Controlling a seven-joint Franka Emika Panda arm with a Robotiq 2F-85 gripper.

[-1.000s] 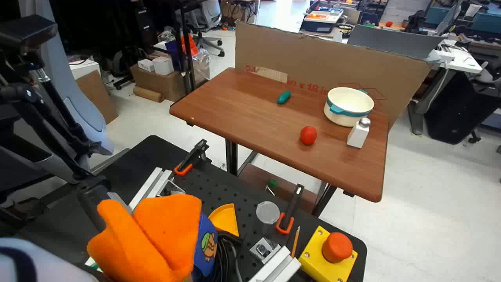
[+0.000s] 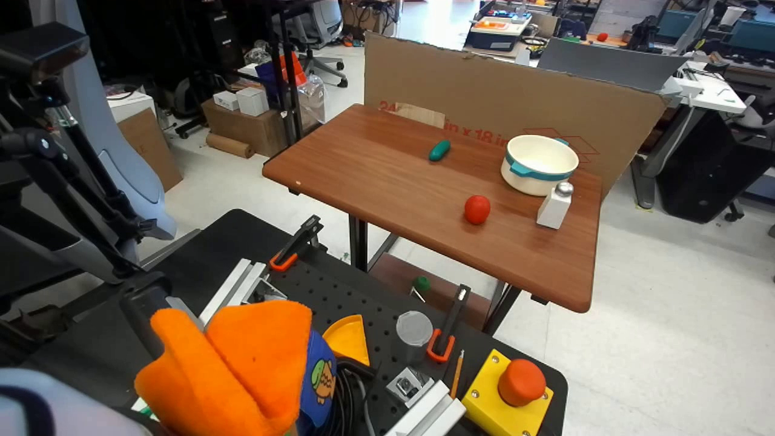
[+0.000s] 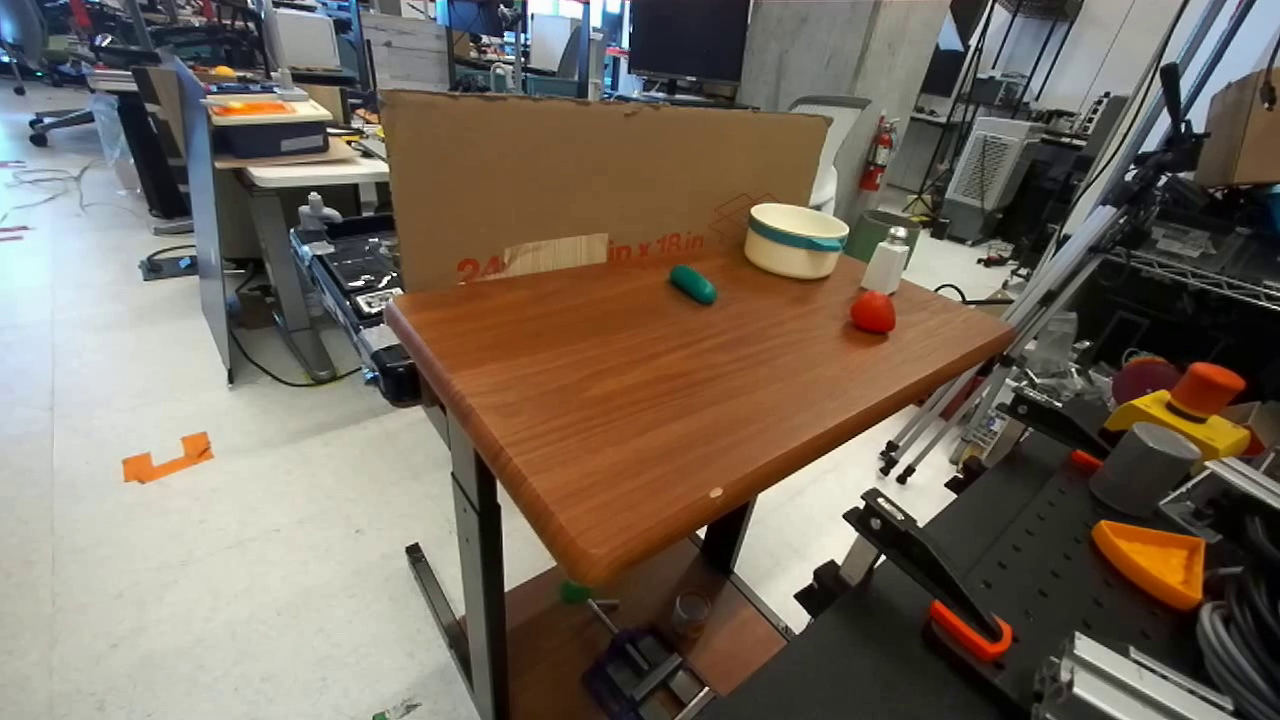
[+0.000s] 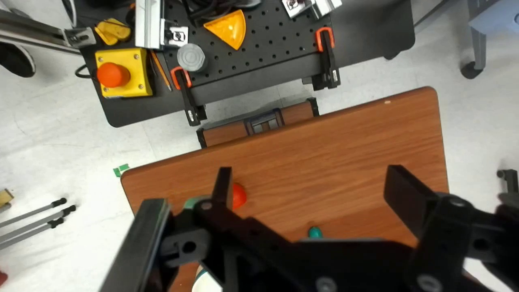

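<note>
Wide apart stand the two dark fingers of my gripper in the wrist view; it is open above the wooden table (image 4: 340, 146), holding nothing. A red tomato-like ball (image 2: 477, 209) rests on the tabletop, partly covered by the left finger in the wrist view. Farther back lies a dark green, elongated item (image 2: 439, 150). At the table's right is a cream pot (image 2: 539, 157) with a teal band; a white shaker (image 2: 554, 207) with a metal top stands in front of it. The gripper hides most of the pot in the wrist view. Neither exterior view shows the gripper.
A cardboard panel (image 3: 600, 180) walls off the table's far edge. Across a gap from the near edge is a black pegboard bench (image 2: 363, 305) with clamps, an orange cloth puppet (image 2: 240, 363) and a yellow box with a red button (image 2: 521, 383). The table's left half is bare.
</note>
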